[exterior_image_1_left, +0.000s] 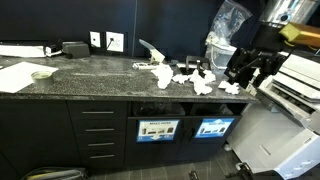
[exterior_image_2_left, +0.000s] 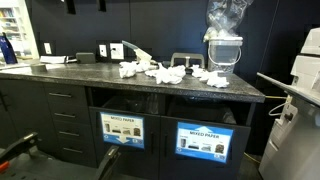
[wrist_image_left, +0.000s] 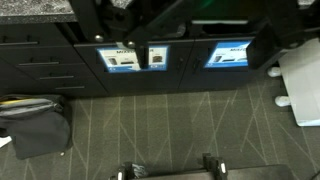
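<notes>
In exterior view 1, my gripper (exterior_image_1_left: 243, 70) hangs at the upper right, raised in front of the counter's right end. It is open, and I see nothing held in it. Its dark, blurred fingers stand apart at the top of the wrist view, over the cabinet fronts and floor. Crumpled white paper (exterior_image_2_left: 170, 75) lies in several pieces along the dark speckled counter (exterior_image_2_left: 70, 73). Below are two open compartments whose fronts carry blue-and-white labels, a left label (exterior_image_2_left: 123, 130) reading "MIXED PAPER" and a right label (exterior_image_2_left: 203, 141).
A clear bin with a plastic bag (exterior_image_2_left: 224, 45) stands at the back right of the counter. A round tin (exterior_image_1_left: 42, 74) and white sheets (exterior_image_1_left: 15, 77) lie at the left. White equipment (exterior_image_1_left: 300, 85) stands on the right; a black bag (wrist_image_left: 40, 130) is on the floor.
</notes>
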